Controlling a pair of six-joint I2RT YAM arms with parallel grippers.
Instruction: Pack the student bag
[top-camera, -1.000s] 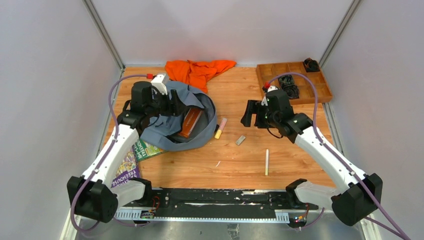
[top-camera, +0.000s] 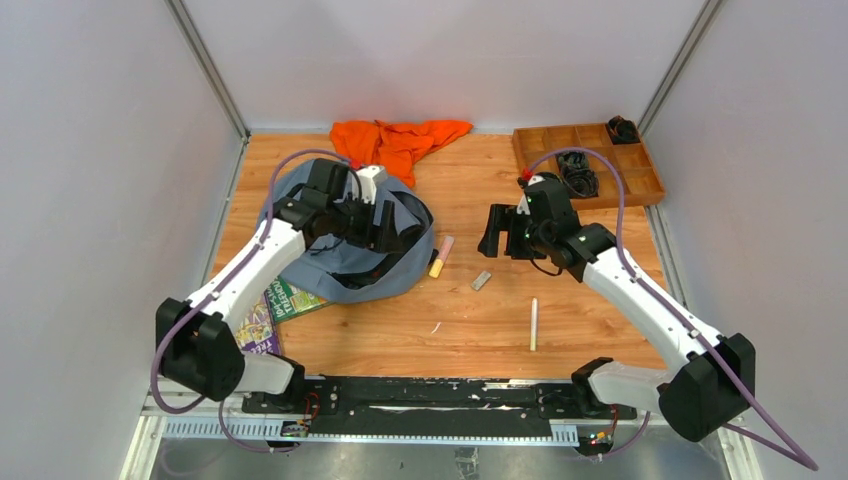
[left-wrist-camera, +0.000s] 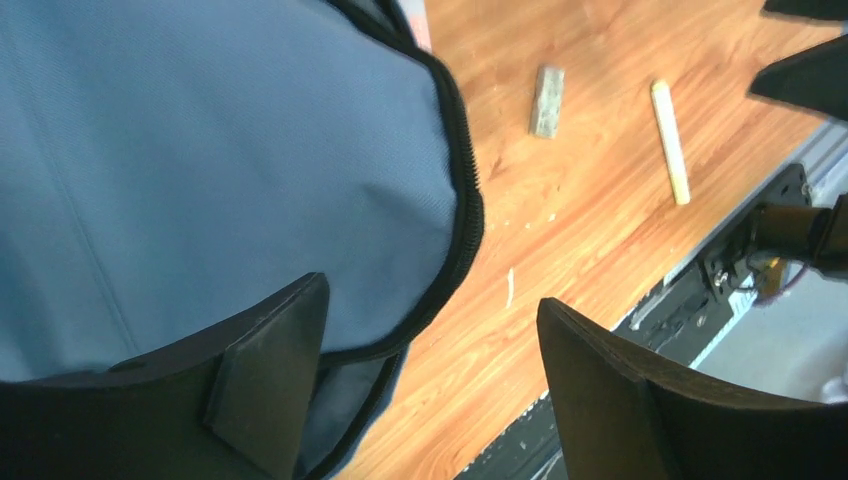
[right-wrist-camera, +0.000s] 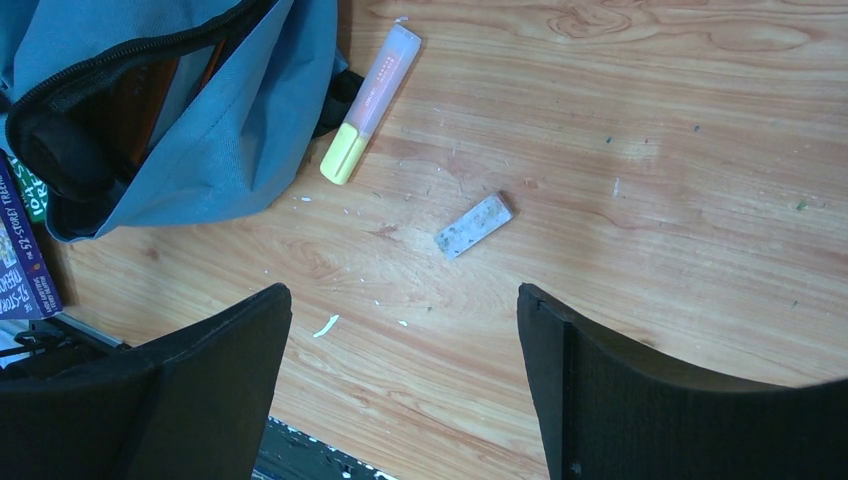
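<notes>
The blue-grey bag (top-camera: 385, 282) lies slumped and unzipped at the left, with my left gripper (top-camera: 383, 230) over it, part open; bag fabric shows below its fingers. A pink-and-yellow highlighter (right-wrist-camera: 370, 103) lies beside the bag. An eraser (right-wrist-camera: 474, 225) and a white stick (top-camera: 534, 324) lie on the wood. Two books, purple (top-camera: 254, 325) and green (top-camera: 290, 300), lie at the bag's front left, partly hidden. My right gripper (top-camera: 500, 230) stands open above the table, right of the highlighter, nothing between its fingers.
An orange cloth (top-camera: 400, 140) lies at the back. A wooden compartment box (top-camera: 644, 172) with black cable bundles stands at the back right. The front middle of the table (top-camera: 420, 350) is mostly clear.
My left gripper has moved right over the bag's opening, the bag's flap now hiding most of the orange object seen inside earlier. The right arm has barely moved.
</notes>
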